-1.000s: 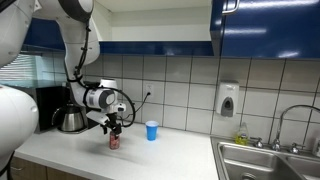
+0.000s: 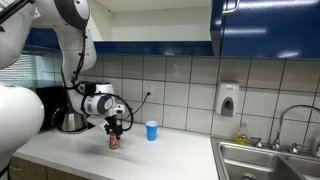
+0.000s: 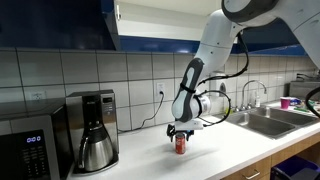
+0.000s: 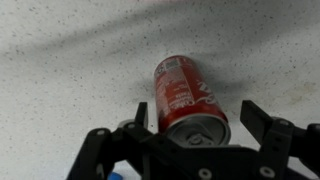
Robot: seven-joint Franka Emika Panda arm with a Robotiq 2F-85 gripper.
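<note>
A red drink can stands on the white counter, its silver top toward the camera in the wrist view. My gripper is open above it, one dark finger on either side of the can's top, with space left at both sides. In exterior view 1 the can sits directly below the gripper, and exterior view 2 shows the can partly covered at its top by the fingers. Whether a finger touches the can cannot be told.
A blue cup stands to the can's right in exterior view 1. A coffee maker and a microwave occupy one end of the counter; the sink lies at the other. Counter right of the cup is clear.
Over the last second my gripper has come down a little toward the can's top. Can and cup stand where they were.
</note>
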